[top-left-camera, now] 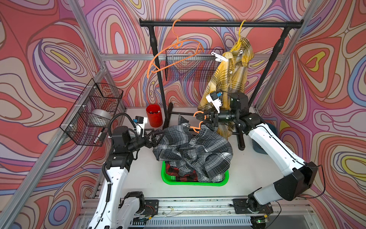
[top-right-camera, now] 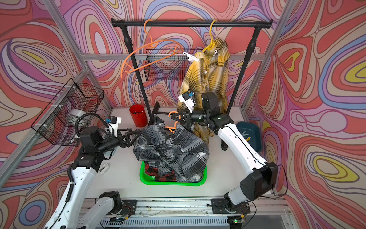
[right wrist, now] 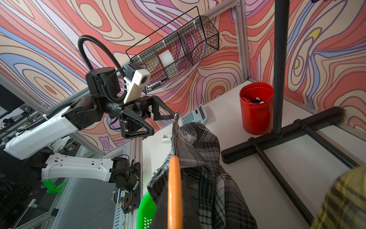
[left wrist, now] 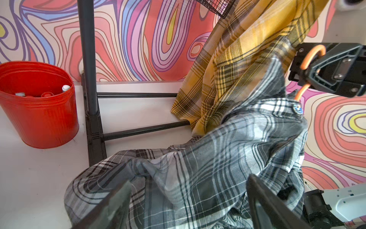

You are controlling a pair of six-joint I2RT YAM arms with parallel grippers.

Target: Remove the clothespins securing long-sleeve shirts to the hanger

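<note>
A grey-black plaid shirt lies bunched over the green basket, an orange hanger poking from its top. My right gripper is shut on that hanger's hook, seen between its fingers in the left wrist view. My left gripper stands open at the shirt's left edge; whether cloth lies between its fingers is unclear. A yellow plaid shirt hangs on a yellow hanger, with white clothespins at its top.
An empty orange hanger hangs on the black rail. A red bucket stands behind my left gripper, a blue bin at the right. Wire baskets line the left wall.
</note>
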